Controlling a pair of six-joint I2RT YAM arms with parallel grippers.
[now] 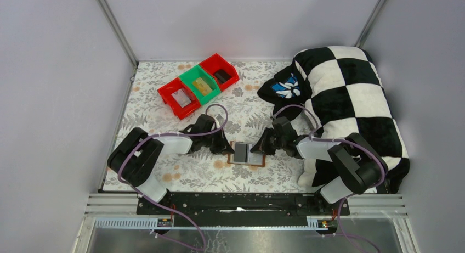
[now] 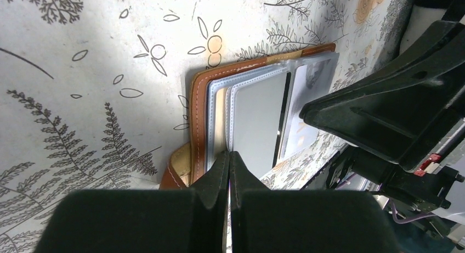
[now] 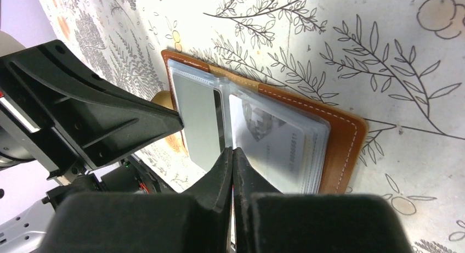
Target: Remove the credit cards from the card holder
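The brown card holder [image 1: 265,159] lies open on the patterned table between my arms. Its left page carries a grey card [image 2: 259,118] in a clear sleeve, a dark stripe along the card's inner edge. On the right page, clear sleeves hold a white card [image 3: 268,135] with a portrait and digits. At the holder's left end, my left gripper is shut on the sleeve edge. My right gripper is shut with nothing between its fingers, its tips over the middle of the holder, beside the grey card's striped edge.
Two red bins [image 1: 174,108] and a green bin [image 1: 193,73] stand behind, each with something card-like or dark inside. A checkered cushion [image 1: 373,99] fills the right side, a black-and-blue cloth item [image 1: 287,88] beside it. Table in front of the holder is clear.
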